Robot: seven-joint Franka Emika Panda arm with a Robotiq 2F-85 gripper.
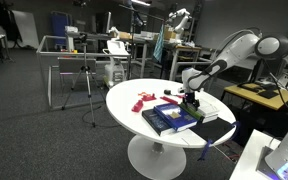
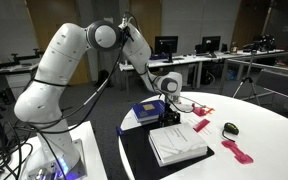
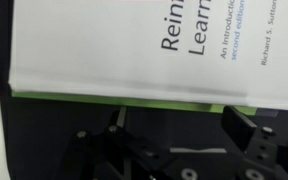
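A white book [image 3: 144, 45] with "Reinforcement Learning" lettering fills the upper part of the wrist view. A green edge [image 3: 134, 102] shows just beneath it, over a dark surface. My gripper is open, its two dark fingers apart at the book's near edge and nothing held between them. In exterior view 2 a pale stack of books [image 2: 178, 143] lies on a black mat, with the gripper [image 2: 170, 118] low beside its far side. Whether the fingers touch the books cannot be told.
Blue boxes or books [image 1: 170, 118] lie close beside the gripper on the round white table [image 1: 129, 105]. Red items [image 2: 237, 152] and a dark mouse-like object [image 2: 231, 130] are scattered on the other side. Much of the tabletop's outer part is free.
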